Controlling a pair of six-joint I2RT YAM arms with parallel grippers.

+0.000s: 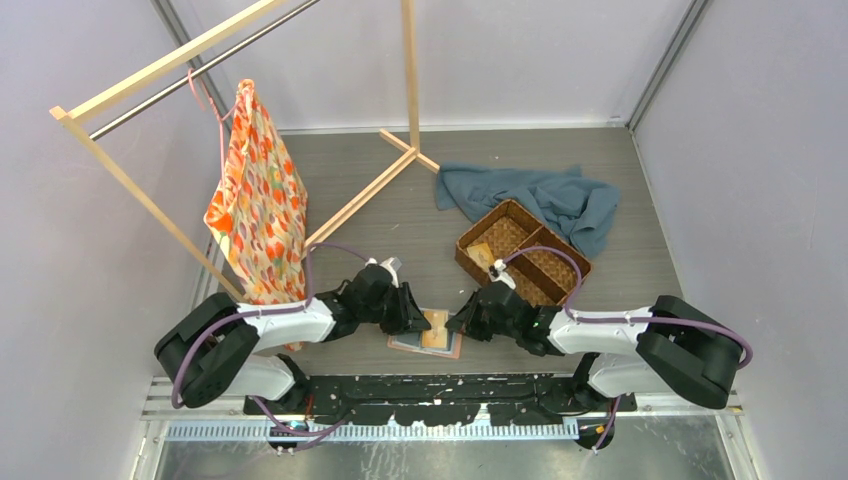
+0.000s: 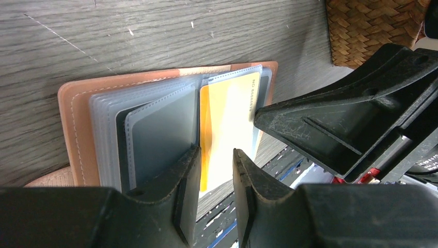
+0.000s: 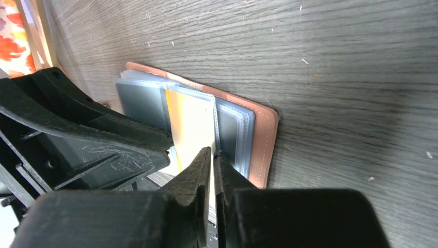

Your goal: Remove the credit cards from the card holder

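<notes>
An open card holder (image 1: 400, 341) with pink-tan cover (image 2: 77, 129) (image 3: 263, 150) and clear sleeves lies on the table near the front edge. A cream-yellow card (image 1: 434, 328) (image 2: 227, 119) (image 3: 188, 124) sits in one sleeve. My left gripper (image 1: 408, 320) is over the holder, its fingers part open at the card's orange edge. My right gripper (image 1: 459, 323) is shut on the edge of the card sleeve, from the other side. Each gripper partly hides the holder in the other's wrist view.
A three-compartment wicker basket (image 1: 505, 225) lies behind the right gripper, a blue cloth (image 1: 530, 190) behind it. A patterned garment (image 1: 255, 200) hangs from a wooden rack (image 1: 140, 75) at left. The table's middle (image 1: 380, 230) is clear.
</notes>
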